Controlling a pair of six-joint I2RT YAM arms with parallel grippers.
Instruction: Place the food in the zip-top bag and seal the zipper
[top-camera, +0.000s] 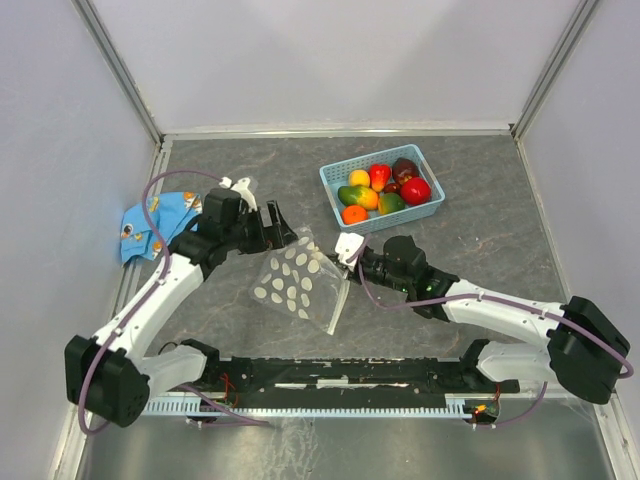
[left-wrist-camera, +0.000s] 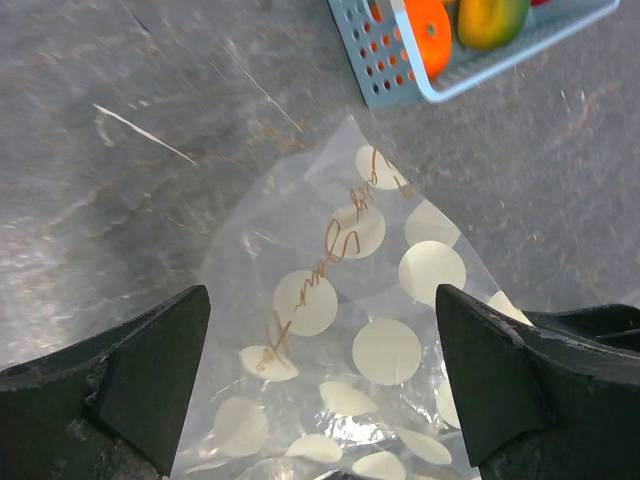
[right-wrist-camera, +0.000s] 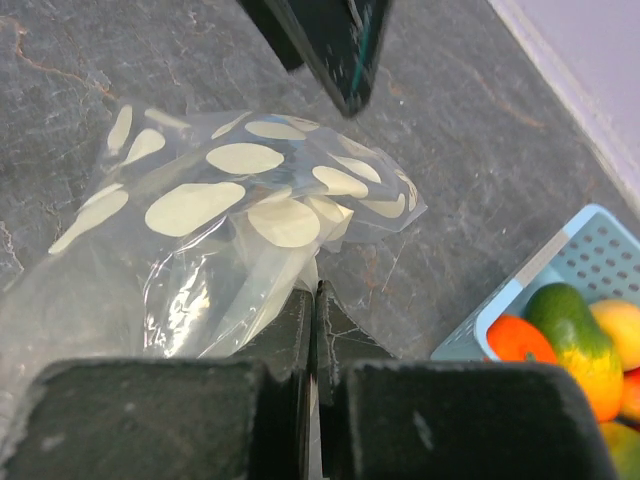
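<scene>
The clear zip top bag (top-camera: 300, 280) with cream dots lies across the table centre, its far part raised. My right gripper is shut on the bag's edge, the film bunched at its fingertips. My left gripper is open over the bag, dotted film between and beneath its fingers. The food, several colourful pieces including an orange one (top-camera: 355, 214) and a green one (right-wrist-camera: 575, 350), sits in a light blue basket (top-camera: 335, 205) behind the right gripper.
A folded blue cloth (top-camera: 140, 235) lies at the left edge. White walls border the grey table (top-camera: 500, 230). Bare table lies in front of the right arm and behind the bag.
</scene>
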